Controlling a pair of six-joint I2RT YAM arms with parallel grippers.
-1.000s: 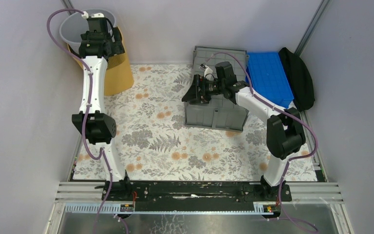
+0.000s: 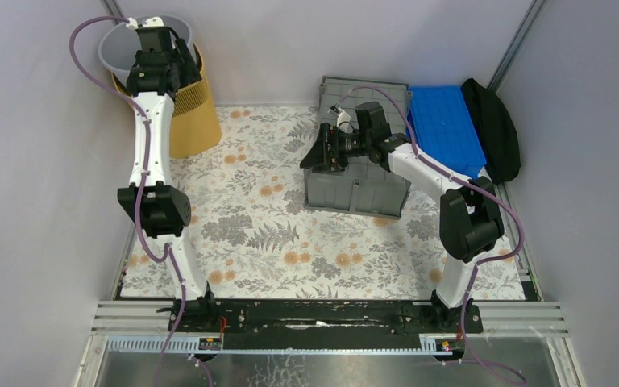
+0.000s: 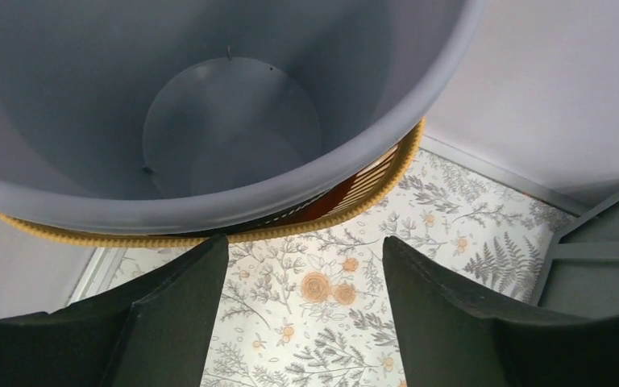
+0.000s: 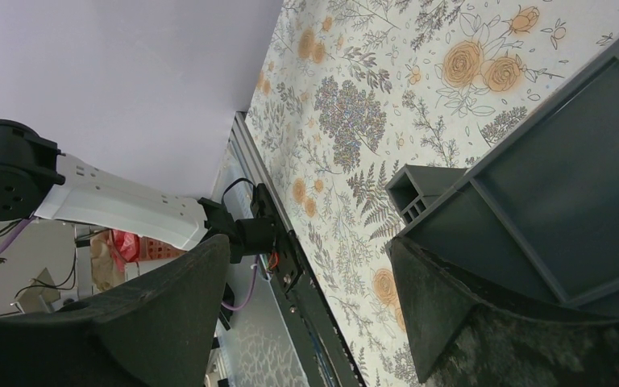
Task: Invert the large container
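Observation:
A large grey container (image 2: 355, 189) stands right of the table's middle, its ribbed panels facing the top camera. In the right wrist view its grey side and edge (image 4: 532, 210) fill the right. My right gripper is open near the container's left side; one finger overlaps the container there, and I cannot tell if they touch. At the far left corner, a grey round bin (image 2: 117, 50) sits inside a yellow basket (image 2: 193, 129). My left gripper stands open by their rims, its fingers apart with nothing held between them.
A blue crate (image 2: 447, 125) and a black cloth-like item (image 2: 492, 133) lie to the right of the grey container. White walls close in the left, back and right. The flowered table (image 2: 266, 234) is clear at the front and centre-left.
My left gripper has shifted slightly to the left over the bin. The right arm, the grey container and the bin look the same.

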